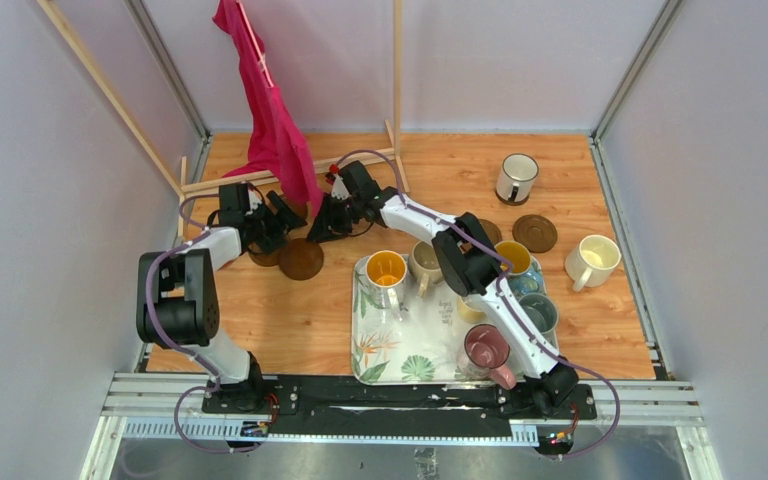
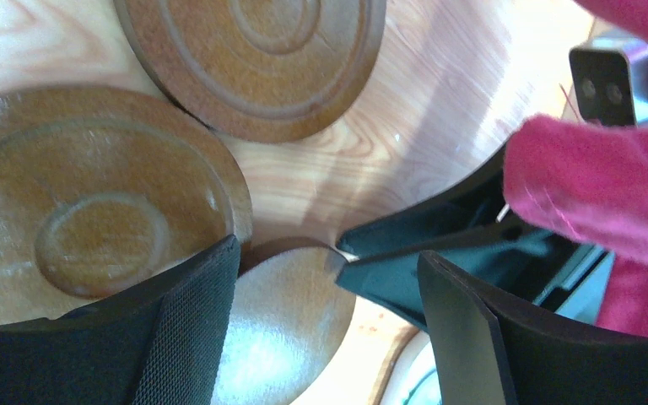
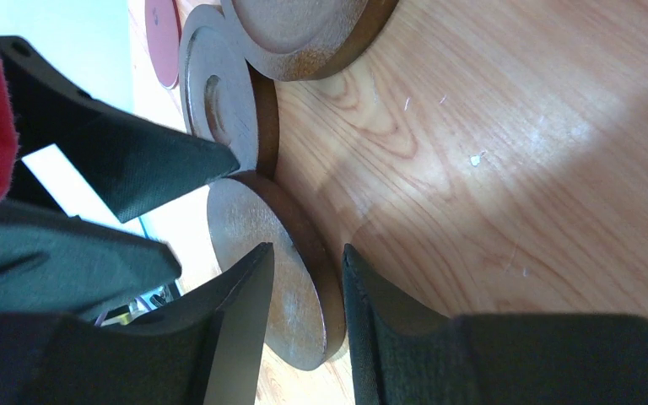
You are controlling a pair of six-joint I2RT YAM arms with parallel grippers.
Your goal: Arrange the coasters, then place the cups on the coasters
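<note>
Several brown round coasters lie at the left of the table: a front one point(image 1: 301, 260), with others partly under my left gripper. In the left wrist view two lie flat point(image 2: 101, 194) and a lighter one point(image 2: 278, 329) sits between the fingers of my left gripper, which is open. My right gripper point(image 1: 320, 228) is at the front coaster's back edge; in the right wrist view its fingertips point(image 3: 304, 261) are part open, close over that coaster's rim point(image 3: 321, 295). Cups stand on the right, several on a tray point(image 1: 410, 340).
A pink cloth point(image 1: 275, 130) hangs on a wooden rack just behind both grippers. A white mug point(image 1: 517, 180) stands at the back right, a cream mug point(image 1: 593, 262) at the right edge beside a coaster point(image 1: 535, 233). The front left table is clear.
</note>
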